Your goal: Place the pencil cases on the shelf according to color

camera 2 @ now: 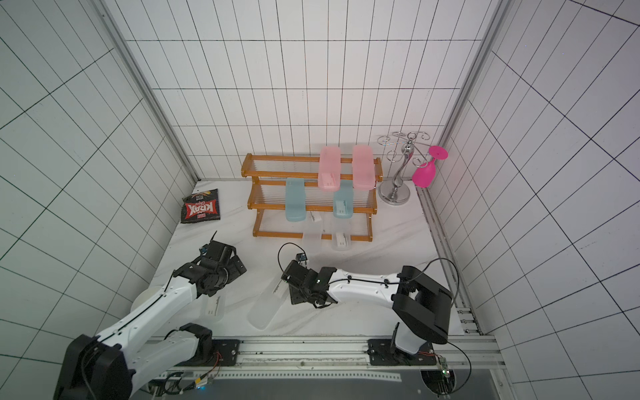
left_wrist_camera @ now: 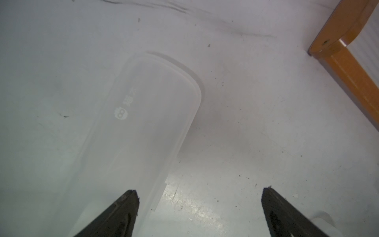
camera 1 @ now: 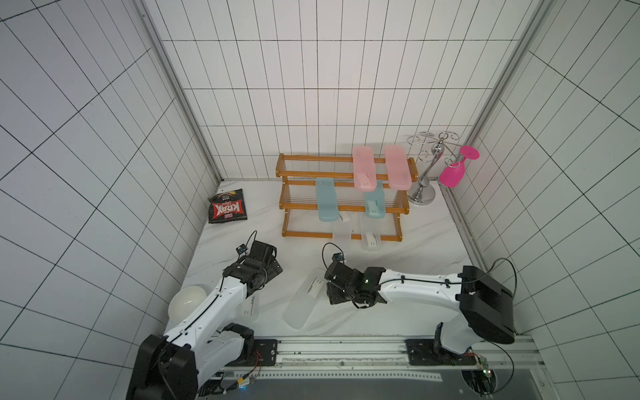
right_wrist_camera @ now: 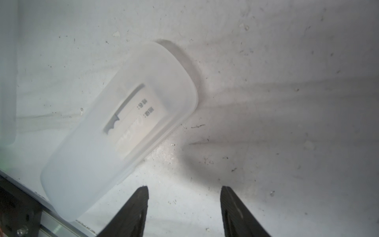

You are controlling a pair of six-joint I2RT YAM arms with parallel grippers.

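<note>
The wooden shelf (camera 1: 346, 174) carries two pink cases (camera 1: 364, 166) on top, two blue cases (camera 1: 326, 196) in the middle and two clear cases (camera 1: 370, 236) on the bottom. A clear case (right_wrist_camera: 90, 158) lies tilted on the table near my right gripper, whose fingers stand apart with nothing between them. In the left wrist view a clear case (left_wrist_camera: 130, 134) lies beside my left gripper, which is open and empty. Another clear case (camera 1: 250, 308) lies at the front left, partly hidden by the left arm.
A black snack bag (camera 1: 227, 206) lies at the back left, a white bowl (camera 1: 185, 304) at the front left. A chrome stand (camera 1: 423, 193) with a pink glass (camera 1: 453, 172) stands right of the shelf. The front right side of the table is clear.
</note>
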